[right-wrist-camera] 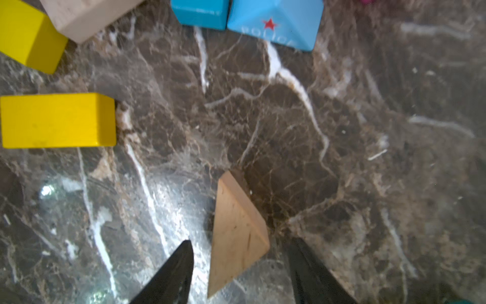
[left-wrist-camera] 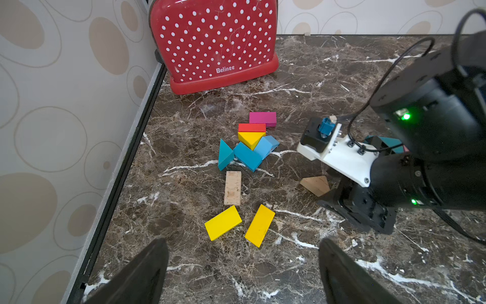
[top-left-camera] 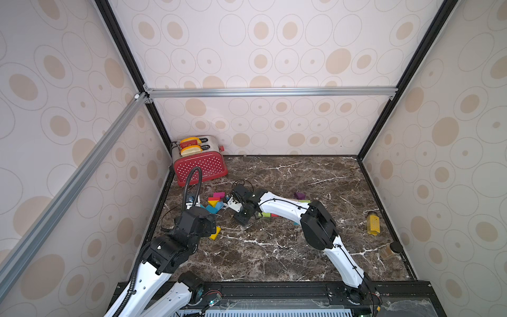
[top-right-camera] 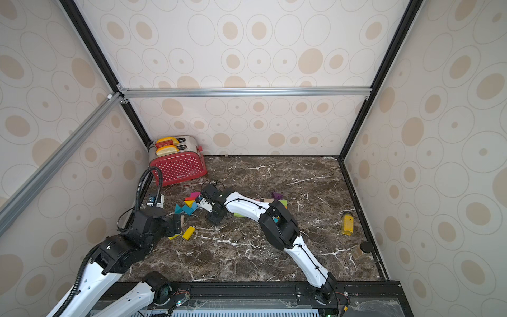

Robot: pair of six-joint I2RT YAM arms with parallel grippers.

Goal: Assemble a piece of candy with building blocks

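In the right wrist view a plain wooden triangular block (right-wrist-camera: 237,233) lies on the marble between the spread fingers of my open right gripper, with a gap on each side. The left wrist view shows my left gripper open and empty. Beyond it lie a tilted yellow block (left-wrist-camera: 223,223), a second yellow block (left-wrist-camera: 259,226) and a wooden rectangular block (left-wrist-camera: 233,188). Farther back sit a teal triangle (left-wrist-camera: 225,154), blue blocks (left-wrist-camera: 248,155), a red block (left-wrist-camera: 252,127) above a yellow triangle (left-wrist-camera: 251,138), and a magenta block (left-wrist-camera: 262,119).
A red dotted toaster (top-left-camera: 201,166) stands at the back left. Green blocks (top-left-camera: 265,215) and a purple block (top-left-camera: 300,195) lie by the right arm, partly hidden. A yellow object (top-left-camera: 373,224) rests far right. The front middle of the table is clear.
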